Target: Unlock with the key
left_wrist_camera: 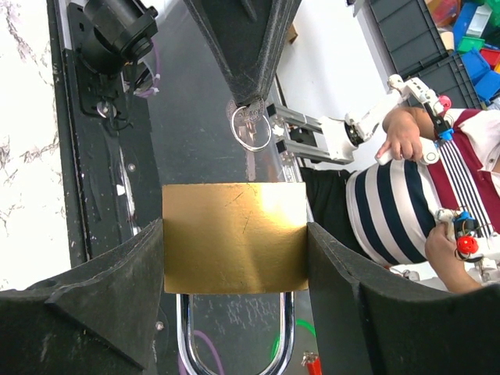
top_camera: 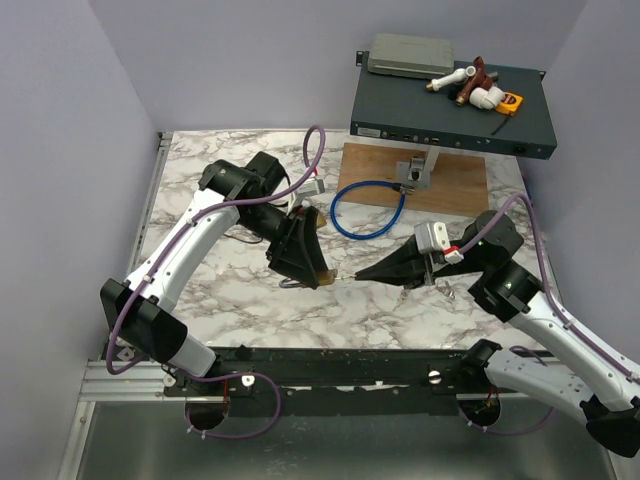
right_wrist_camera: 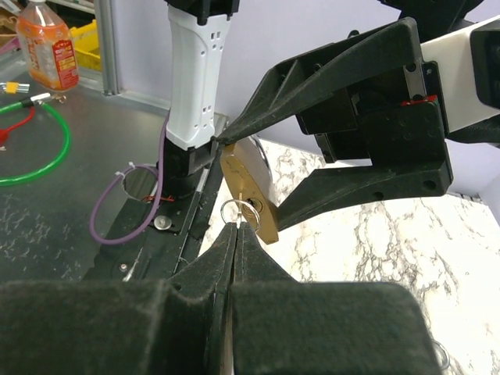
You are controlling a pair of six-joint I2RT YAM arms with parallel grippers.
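Note:
A brass padlock (left_wrist_camera: 234, 238) with a steel shackle (left_wrist_camera: 185, 332) is clamped in my left gripper (top_camera: 322, 274), above the marble-patterned top. My right gripper is shut, facing the padlock's end from the right. A thin key (left_wrist_camera: 250, 162) with a wire ring (left_wrist_camera: 251, 145) sticks out from its fingertips toward the padlock. In the right wrist view, the key overlaps the padlock's end face (right_wrist_camera: 248, 191), left of a round keyhole (right_wrist_camera: 255, 205). Whether its tip touches the face or is inside cannot be told.
A blue cable loop (top_camera: 368, 236) and a brown board (top_camera: 445, 195) lie behind, below a raised dark shelf (top_camera: 455, 115). A small metal ring (right_wrist_camera: 441, 355) lies on the marble surface. The front of the top is bare.

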